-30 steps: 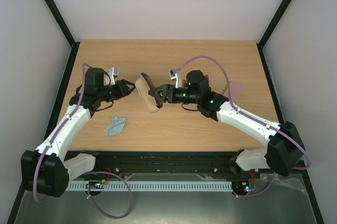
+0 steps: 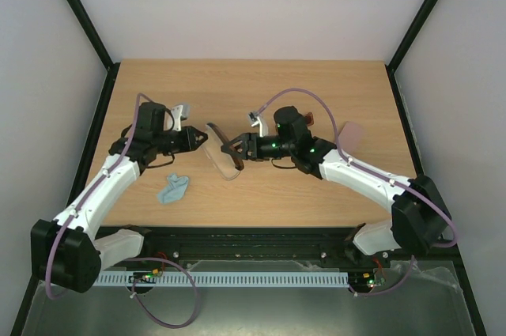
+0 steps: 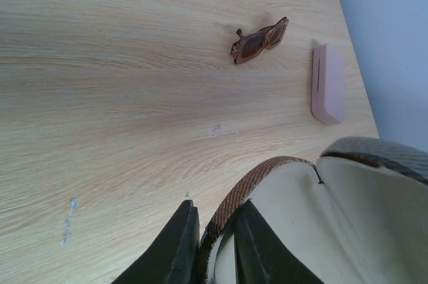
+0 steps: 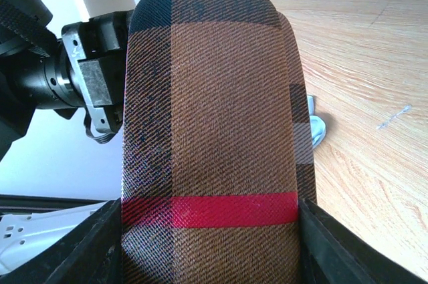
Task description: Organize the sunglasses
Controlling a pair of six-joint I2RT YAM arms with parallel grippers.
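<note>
A plaid glasses case, brown, black and red outside and pale inside, hangs in my right gripper, which is shut on it; it fills much of the right wrist view. My left gripper is just left of the case, its fingers at the case's rim in the left wrist view, part open; whether they grip it I cannot tell. Brown sunglasses lie folded on the table behind the right arm.
A pink case lies right of the sunglasses. A light blue cloth rests at the table's left front. The wooden table is clear at the back.
My left gripper has moved a little right, toward the case. The case, held in my right gripper, has shifted slightly downward in the top view since a second ago.
</note>
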